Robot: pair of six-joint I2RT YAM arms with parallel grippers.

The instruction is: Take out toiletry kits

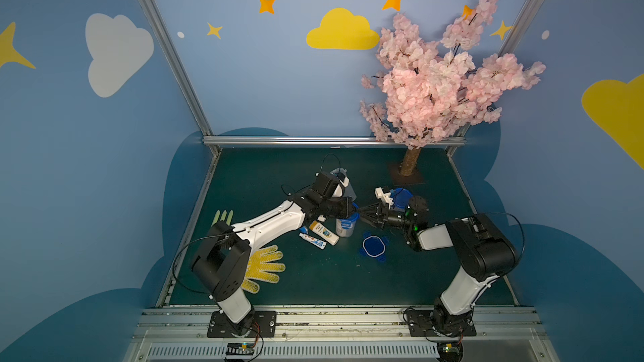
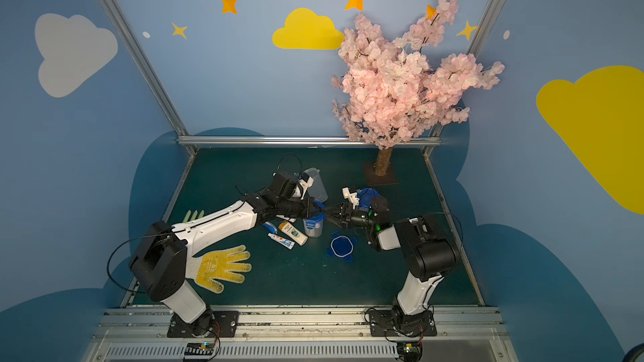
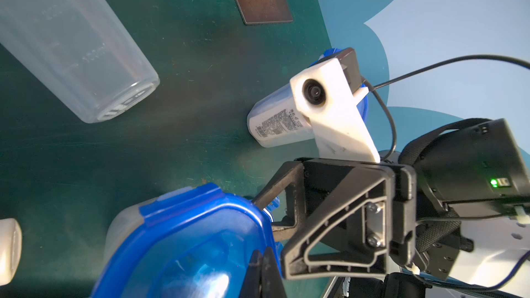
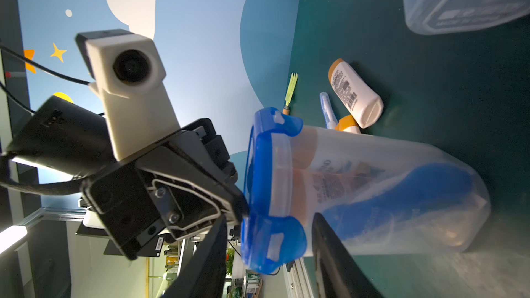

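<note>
A translucent container (image 4: 381,209) with a blue clip lid (image 3: 193,242) stands in the middle of the table. Through its wall show a blue shape and something with a printed label. My left gripper is shut at the lid's rim; whether the thin rim lies between its fingers I cannot tell. From the right, my right gripper has its fingers apart at the lid's edge, with a blue clip (image 4: 284,245) in view between them. A white bottle (image 1: 324,232) and a toothpaste tube (image 1: 312,241) lie to the left of the container.
A loose blue lid (image 1: 373,246) lies right of the container. Behind lies an open clear container (image 2: 315,184) on its side; another blue-topped one (image 3: 278,124) is behind my right gripper. Yellow gloves (image 1: 263,268) lie front left. A blossom tree (image 1: 410,161) stands at the back.
</note>
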